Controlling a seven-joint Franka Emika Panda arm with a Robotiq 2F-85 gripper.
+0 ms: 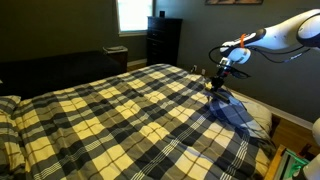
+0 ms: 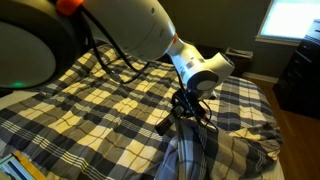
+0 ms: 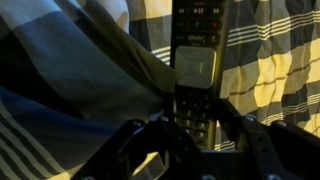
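A dark remote control [image 3: 198, 62] with rows of small buttons and a grey square pad runs up between my fingers in the wrist view. My gripper is shut on it, one finger on each side. In exterior view 1 my gripper [image 1: 216, 84] is low over the far right part of the bed, by a dark blue-grey cloth [image 1: 232, 112]. From exterior view 2, the gripper [image 2: 187, 106] points down near the same cloth [image 2: 190, 150]. Whether the remote touches the bedding is hard to tell.
A plaid blanket [image 1: 110, 115] covers most of the bed, with wide clear room to the left. Folds of cloth rise near the gripper. Pale bedding [image 1: 258, 115] lies at the bed's right edge. A dark dresser [image 1: 163, 42] stands behind.
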